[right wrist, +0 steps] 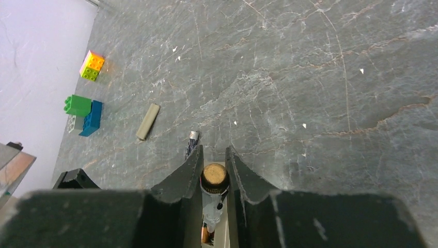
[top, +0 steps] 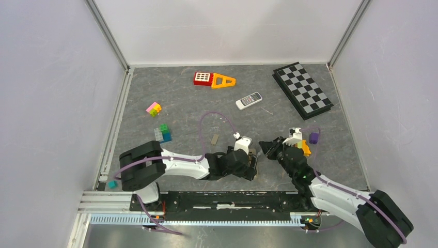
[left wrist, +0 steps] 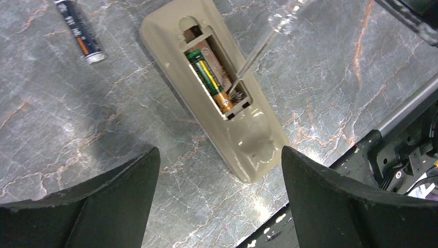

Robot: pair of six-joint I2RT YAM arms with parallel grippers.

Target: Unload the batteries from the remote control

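The remote control point(left wrist: 243, 139) lies face down with its battery compartment open. Inside it is one green-and-copper battery point(left wrist: 205, 75); the slot beside it holds none. Another battery, dark blue point(left wrist: 80, 31), rests loose on the table, off to the remote's side. In the right wrist view my right gripper is shut on the clear-handled screwdriver point(right wrist: 213, 176), whose thin shaft reaches into the compartment by the spring near the battery's copper end. My left gripper is open above the remote's lower end, its fingers apart on both sides and not visibly touching it.
The battery cover point(right wrist: 148, 122) lies on the table beyond the loose battery. Farther off are toy blocks point(top: 164, 129), a white remote point(top: 249, 101) and a checkered board point(top: 304, 90). Yellow point(top: 304, 148) and purple blocks point(top: 314, 138) sit near the right arm. Mid-table is mostly clear.
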